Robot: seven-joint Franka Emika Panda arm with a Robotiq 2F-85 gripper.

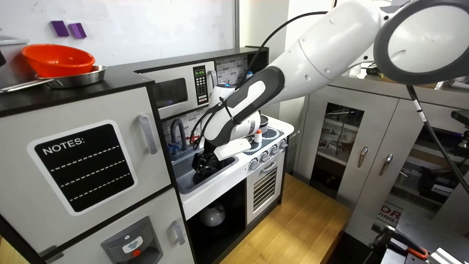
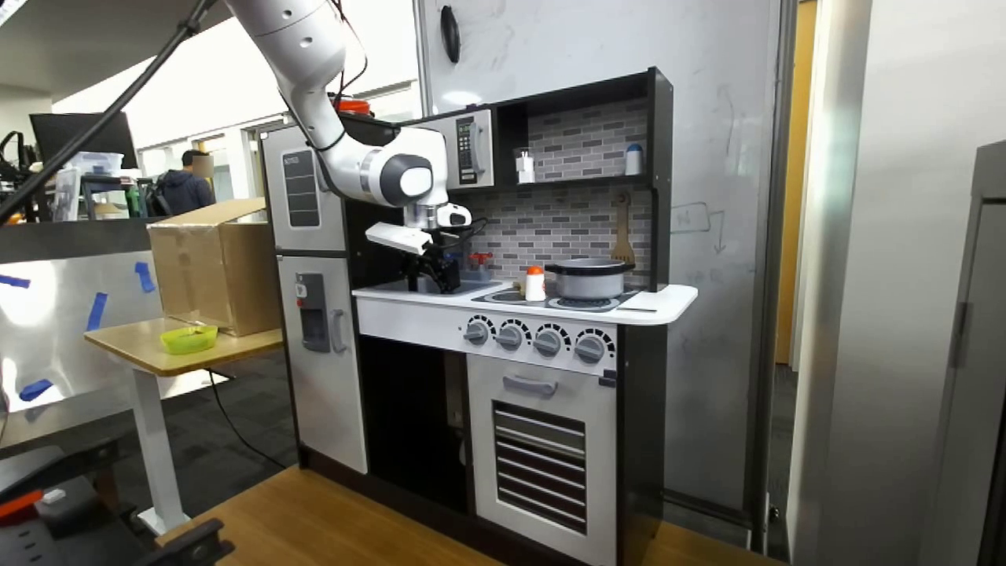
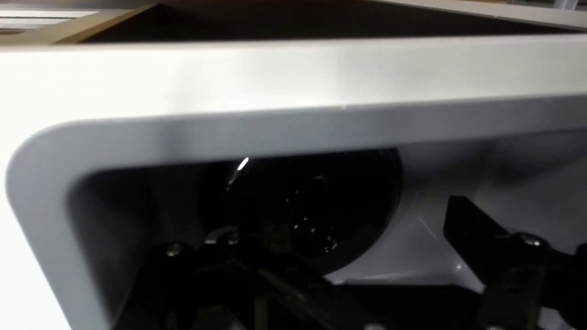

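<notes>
A round, glossy black object lies in the grey sink; it may be a lid or a bowl, but it is too dark to tell. In exterior view 1 part of that black object shows beneath the arm's hand. My gripper is open and reaches down into the basin. One dark finger stands to the right of the round object, over the sink floor. The other finger overlaps the object's dark lower left in the wrist view, and whether it touches cannot be made out. Nothing is visibly held.
Behind the sink rise a grey faucet and tap knobs. A grey pot and a white shaker with an orange cap occupy the stove to the right. The microwave hangs above; the fridge stands to the left.
</notes>
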